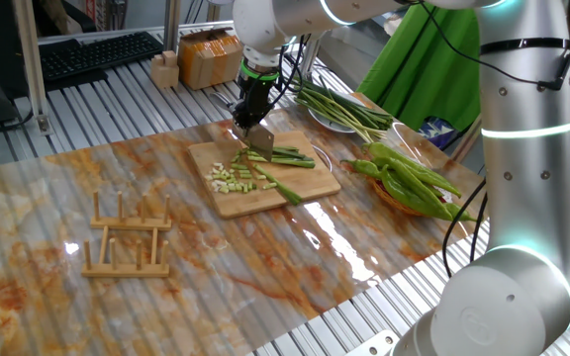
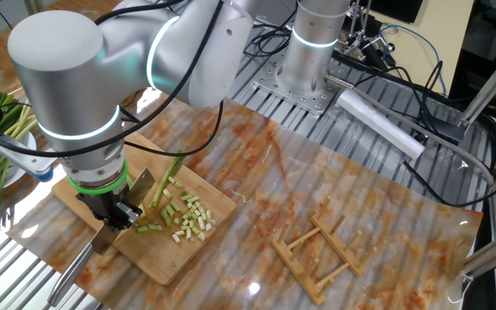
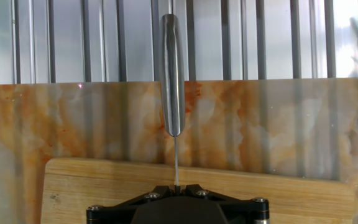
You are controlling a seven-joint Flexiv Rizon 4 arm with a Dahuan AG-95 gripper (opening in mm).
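Observation:
My gripper is shut on a knife, gripping it where the thin blade meets the view's lower edge. The knife's steel handle [image 3: 173, 74] points away from me in the wrist view. In exterior view 1 the broad blade [image 1: 261, 141] stands over green stalks on the wooden cutting board [image 1: 228, 205]. Short cut pieces [image 1: 228, 181] lie to the left of the blade, with longer green stalks [image 1: 290, 156] to its right. Exterior view 2 shows the cut pieces [image 2: 195, 220] scattered on the board. Whether the blade's edge touches the board is hard to tell.
A wooden peg rack [image 1: 127, 247] stands on the marbled mat, well apart from the board. Green peppers [image 1: 409, 183] fill a basket to the right, and a plate of long green stalks [image 1: 339, 109] sits behind. Between rack and board the mat is clear.

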